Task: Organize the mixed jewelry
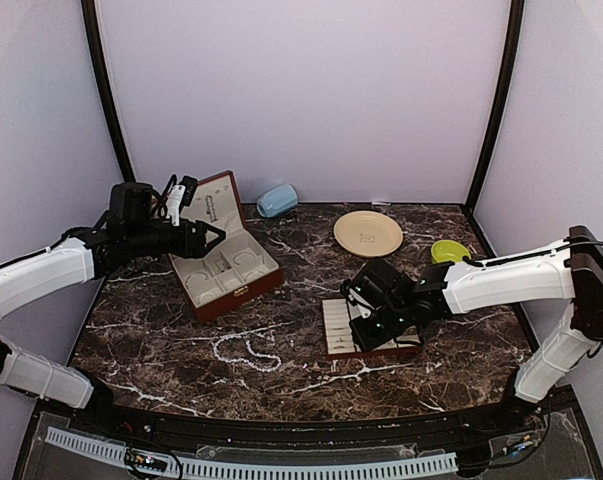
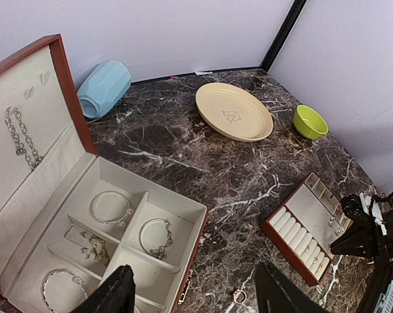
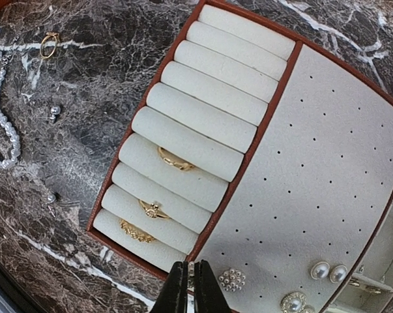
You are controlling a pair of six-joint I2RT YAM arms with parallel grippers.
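Note:
The brown jewelry tray (image 3: 212,229) has white ring rolls holding gold rings (image 3: 154,210), beside a white perforated earring panel (image 3: 307,143). Over the panel's near-left corner, my right gripper is shut on a tiny pale piece, seemingly an earring, mostly hidden by the fingers. A pearl cluster earring (image 3: 232,280) and pearl studs (image 3: 320,270) sit on the panel. My left gripper is open and empty near the open jewelry box (image 2: 196,225), whose compartments hold bracelets (image 2: 158,238). A chain (image 2: 23,137) hangs in its lid.
On the table lie a pearl necklace (image 1: 246,355), a loose gold ring (image 3: 49,45) and two small earrings (image 3: 55,112). Behind are a blue cup (image 2: 105,89), a beige plate (image 2: 232,111) and a green bowl (image 2: 310,122). Table with a loose gold ring and small earrings on it separates box from tray.

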